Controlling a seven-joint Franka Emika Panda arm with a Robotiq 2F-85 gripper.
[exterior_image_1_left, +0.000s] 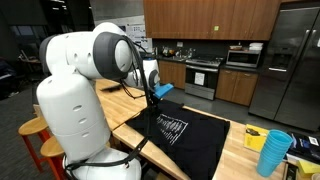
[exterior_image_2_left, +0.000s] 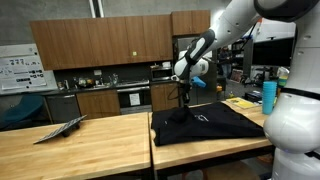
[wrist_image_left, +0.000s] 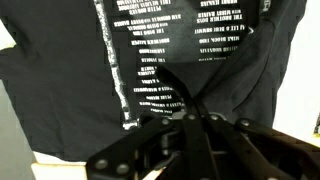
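A black shirt (exterior_image_1_left: 195, 138) with white printed text lies spread on the wooden table. In the wrist view its printed part (wrist_image_left: 205, 40) fills the upper middle, and a raised fold of cloth runs up to the fingertips. My gripper is shut there, with the bunched cloth at its tips; the exact pinch is partly hidden by the dark fingers. From the second exterior side, the gripper (exterior_image_2_left: 185, 100) stands low over the shirt (exterior_image_2_left: 205, 122), where the cloth humps up beneath it.
On the table's right side stand a stack of blue cups (exterior_image_1_left: 273, 153) and a yellow item (exterior_image_1_left: 256, 137). A person (exterior_image_2_left: 195, 60) is behind the table. Bare wood (exterior_image_2_left: 80, 140) lies open to one side of the shirt.
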